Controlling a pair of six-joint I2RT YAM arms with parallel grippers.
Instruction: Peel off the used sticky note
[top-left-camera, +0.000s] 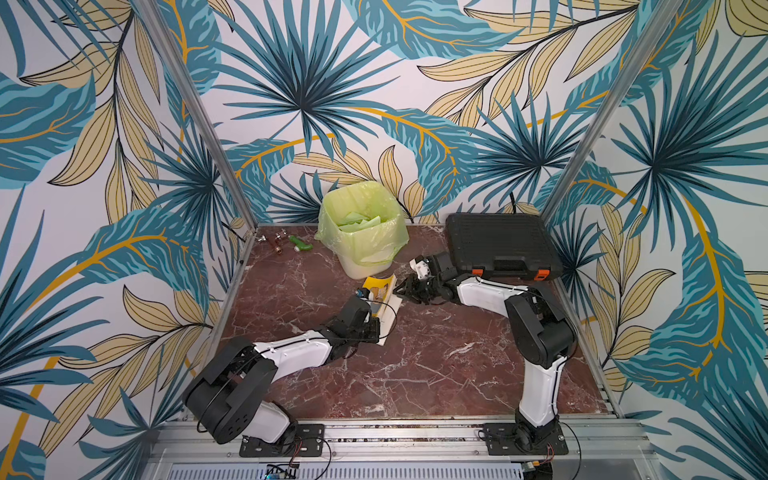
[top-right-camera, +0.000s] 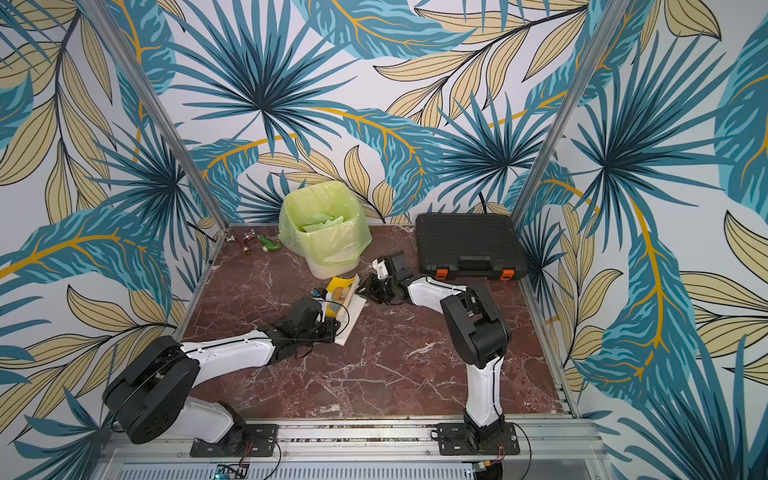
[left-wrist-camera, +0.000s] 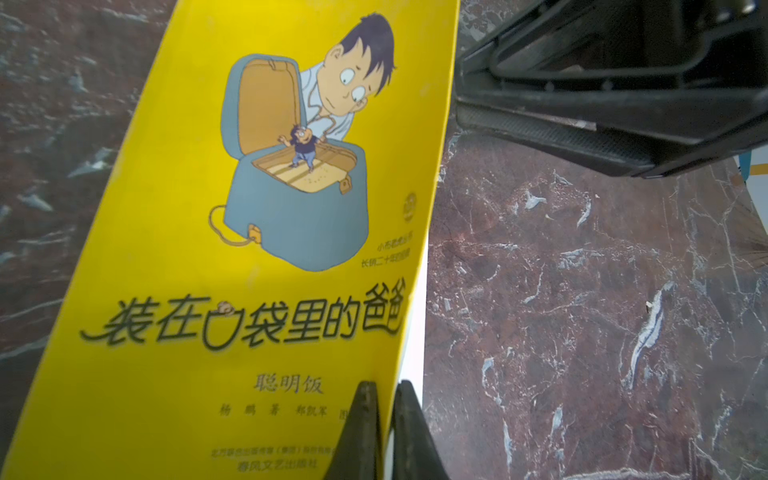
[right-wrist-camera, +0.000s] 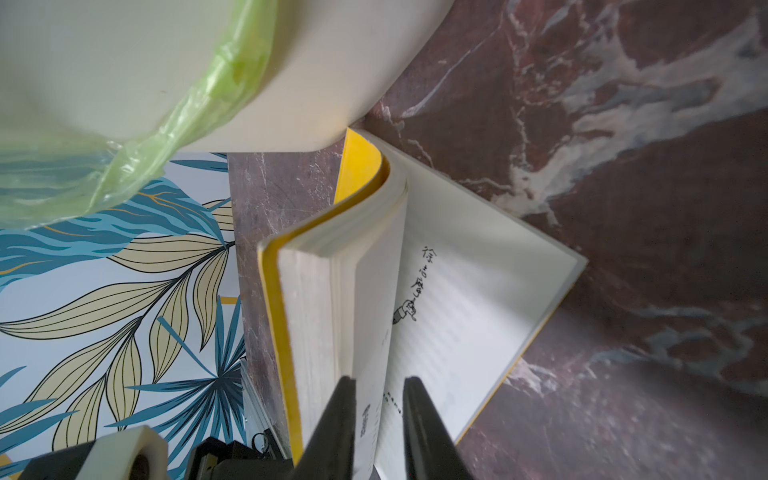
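Observation:
A yellow-covered book lies partly open on the marble table, its white inner page (right-wrist-camera: 472, 296) showing handwriting and a small drawing in the right wrist view. No sticky note can be made out. My left gripper is shut at the opening edge of the yellow cover; whether any cover or paper is between its fingers is unclear. My right gripper is part open at the book's right side, its fingertips over the inner pages, with nothing visibly held.
A bin (top-left-camera: 360, 216) with a green liner stands just behind the book. A black case (top-left-camera: 500, 240) is at back right. Small items (top-right-camera: 268, 244) lie at back left. The front of the table is clear.

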